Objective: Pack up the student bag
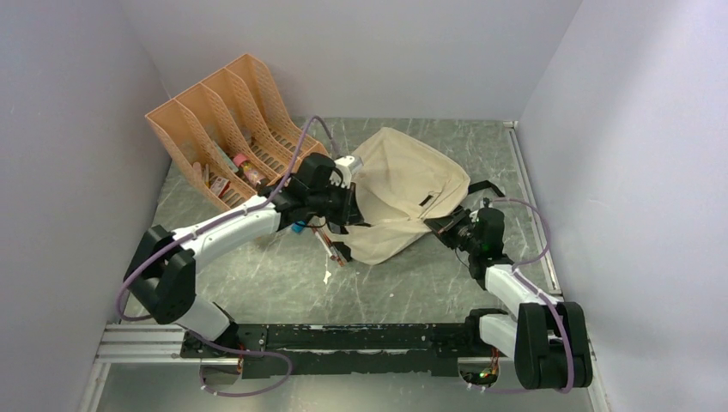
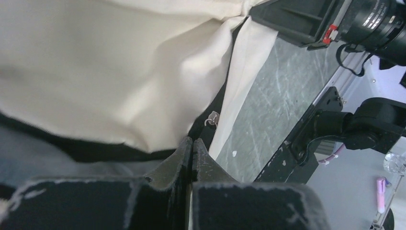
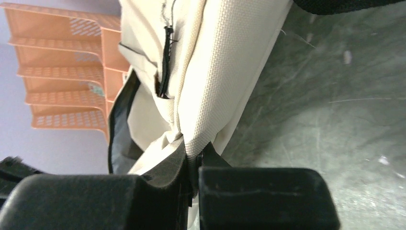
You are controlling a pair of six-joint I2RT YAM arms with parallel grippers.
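Note:
The cream cloth bag (image 1: 403, 172) lies on the grey table, its black zip (image 2: 223, 91) running along the near side. A metal zip slider (image 2: 212, 118) with a ring sits just beyond my left gripper. That gripper, at the bag's left part in the top view, is shut on the black zip pull; the grip itself is mostly hidden. My right gripper is shut on a gathered fold of cream fabric at the bag's right end. A dark gap shows along the bag's edge left of the left fingertips.
An orange divided rack (image 1: 219, 129) stands at the back left, holding a pink-capped bottle (image 1: 249, 169) and other small items. Thin stick-like items (image 1: 329, 246) show beside the bag's left end. A black strap (image 1: 487, 186) lies right of the bag. The front table is clear.

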